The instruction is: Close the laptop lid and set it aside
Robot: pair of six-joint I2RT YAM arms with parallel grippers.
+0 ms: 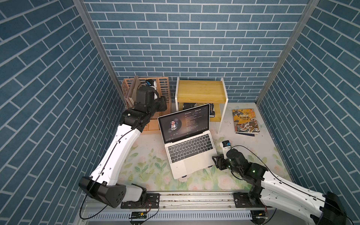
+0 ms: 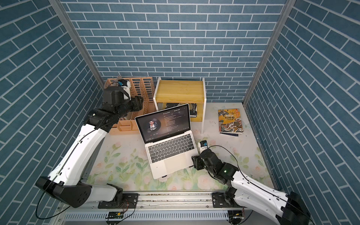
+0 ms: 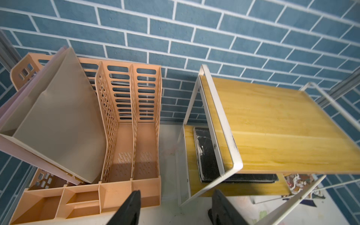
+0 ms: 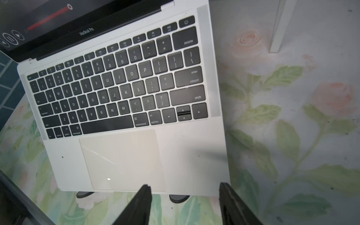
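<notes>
An open silver laptop [image 1: 191, 153] with a lit screen [image 2: 163, 123] lies mid-table, tilted slightly. My left gripper is raised over the organizer at the back left, above and left of the screen, open with nothing between its fingers. My right gripper is low at the laptop's front right corner, open, its fingertips around the front edge in the right wrist view but not visibly gripping it.
A peach file organizer [image 3: 146, 150] holding folders [image 3: 63, 116] stands back left. A white-framed wooden shelf [image 1: 200, 90] stands behind the laptop. Books [image 2: 230, 120] lie back right, with free table at the front right.
</notes>
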